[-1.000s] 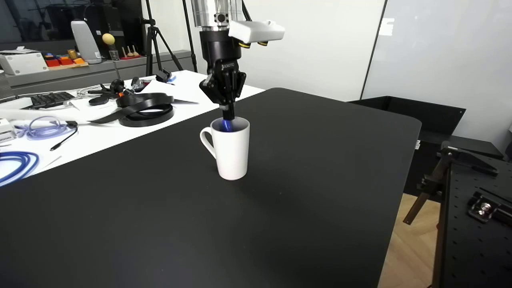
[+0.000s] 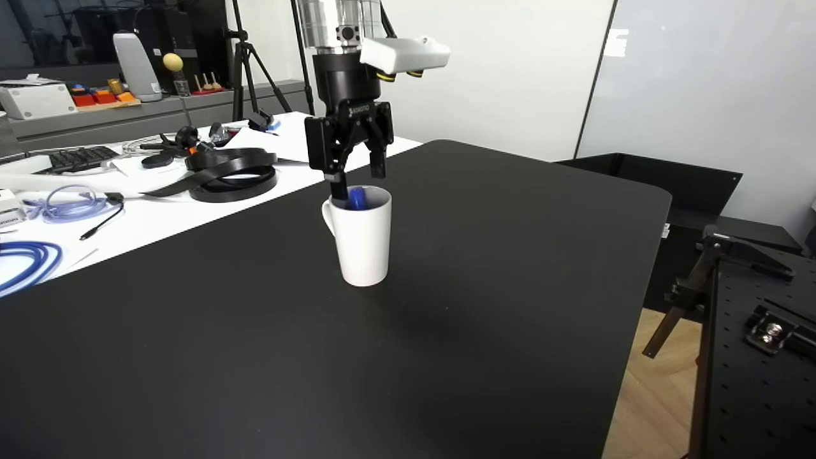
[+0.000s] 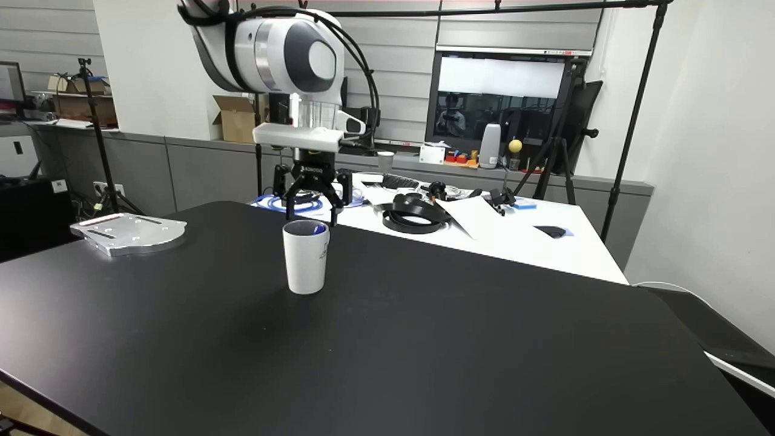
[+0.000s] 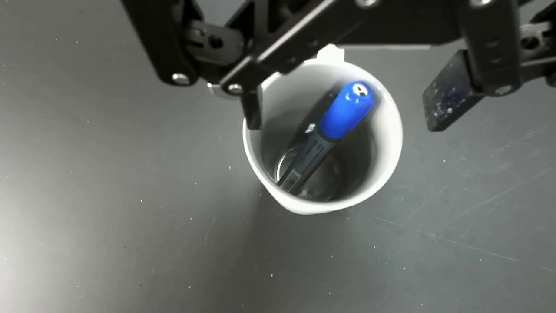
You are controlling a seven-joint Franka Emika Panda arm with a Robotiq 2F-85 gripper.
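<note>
A white mug (image 2: 364, 238) stands upright on the black table, its handle towards the left in exterior view 1. Inside it leans a marker with a blue cap (image 4: 348, 110) and a dark grey barrel (image 4: 308, 159); the cap is up near the rim. My gripper (image 3: 312, 213) is just above the mug, fingers spread wide and nothing held between them. In the wrist view, one fingertip (image 4: 253, 110) overlaps the mug's rim, while the other finger's pad (image 4: 449, 94) is outside the mug. I cannot tell whether the first fingertip touches the rim.
The black table (image 2: 489, 336) is bare around the mug. A silver metal plate (image 3: 134, 231) lies on its far left side in exterior view 2. Behind is a white table with coiled black straps (image 3: 412, 213) and blue cables (image 2: 30, 260).
One second ago the fingers were closed together at the marker's cap in the mug. Now they are apart. The mug has shifted slightly left and turned, showing less of its handle.
</note>
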